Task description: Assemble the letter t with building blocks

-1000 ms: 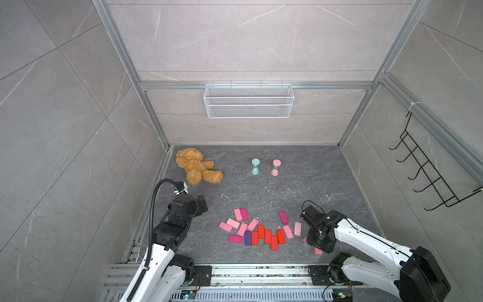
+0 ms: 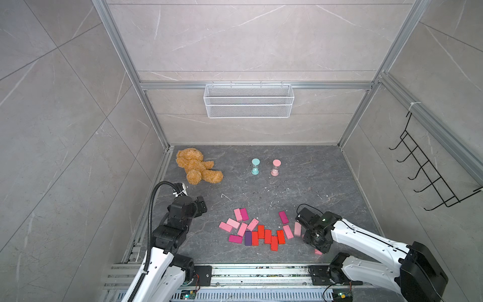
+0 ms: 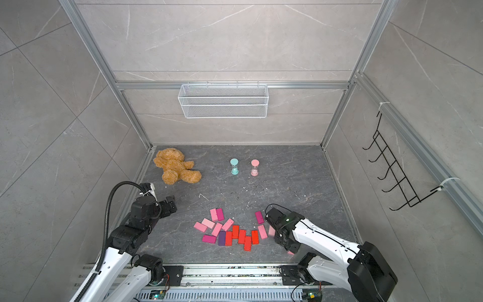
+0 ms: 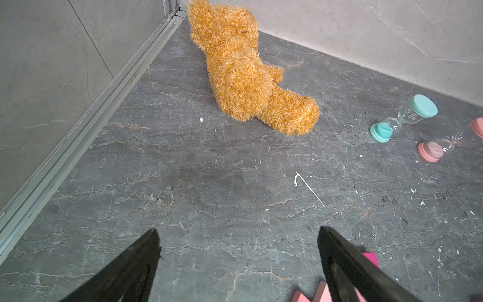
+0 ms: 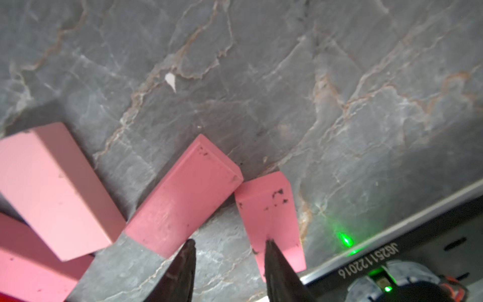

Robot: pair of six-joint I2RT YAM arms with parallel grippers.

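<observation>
Loose pink, magenta, red and purple blocks lie on the floor; no letter shape stands out among them. A bent row of red blocks (image 2: 267, 236) lies near the front. Over to the right, my right gripper is partly open, its fingers apart and nothing held between them. Ahead of its fingertips lies a tilted pink block (image 5: 183, 198); a second pink block (image 5: 269, 214), touching its corner, is partly covered by the right-hand finger. Further left is a larger-looking pink block (image 5: 55, 186). My left gripper is wide open and empty, away from the blocks.
A teddy bear (image 2: 196, 166) lies at the back left. Two hourglasses, teal (image 2: 255, 166) and pink (image 2: 275, 167), stand toward the back. The front metal rail (image 5: 402, 221) runs close to the right gripper. Floor in the middle is mostly clear.
My right arm has shifted slightly left, covering more of the pink blocks beneath its gripper. The left arm has barely moved, and the visible blocks stay where they were.
</observation>
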